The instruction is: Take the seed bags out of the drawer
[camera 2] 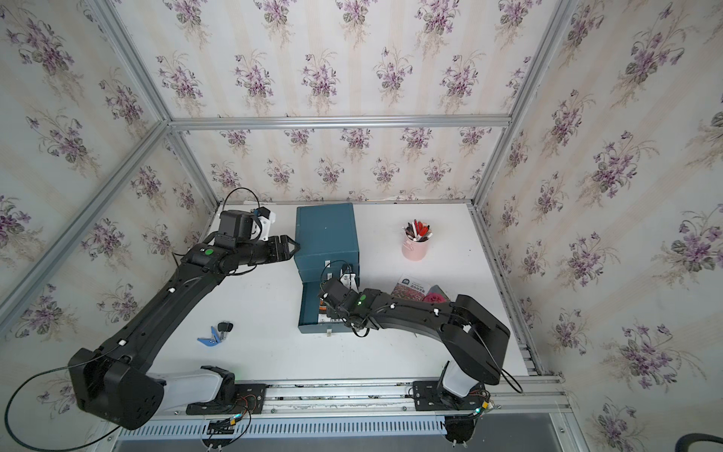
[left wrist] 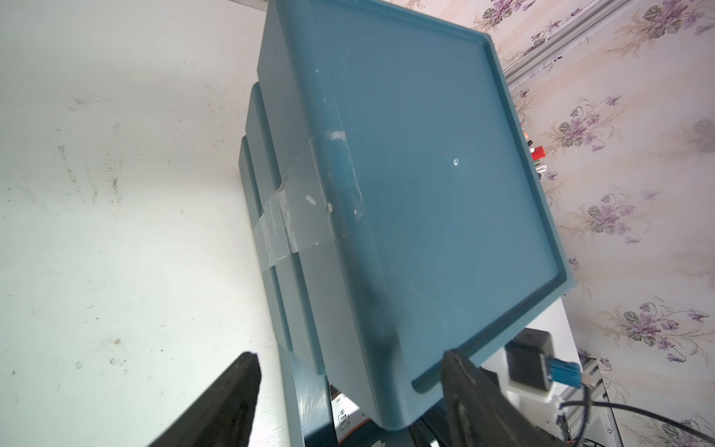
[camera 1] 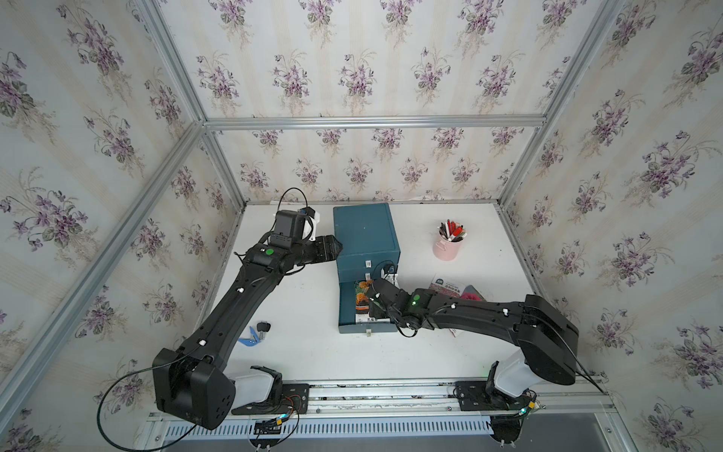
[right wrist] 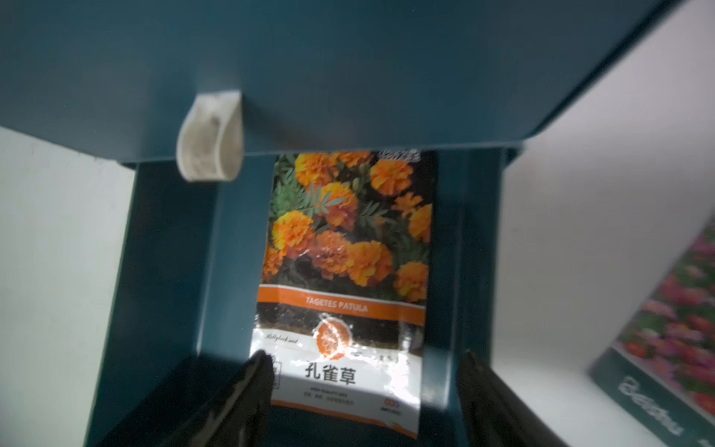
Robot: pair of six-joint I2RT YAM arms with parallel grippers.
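An orange marigold seed bag (right wrist: 339,246) lies flat inside the pulled-out bottom drawer (right wrist: 167,298) of a blue cabinet (camera 1: 365,229). Over that drawer hangs my right gripper, open, its fingers (right wrist: 249,395) on either side of the bag's lower end without gripping it. In the top views the right arm covers part of the bag. My left gripper is open at the cabinet's upper left, nothing held between its fingers. Two more seed bags, one with pink and red flowers (camera 1: 446,285) and one with a magenta bloom (camera 1: 471,295), lie on the table to the right, partly behind the right arm.
A pink cup (camera 1: 446,248) of pens stands at the back right. Blue-handled clippers (camera 1: 250,337) and a small black object (camera 1: 263,327) lie on the left. A white pull tab (right wrist: 210,138) sticks out above the open drawer. The table's front middle is clear.
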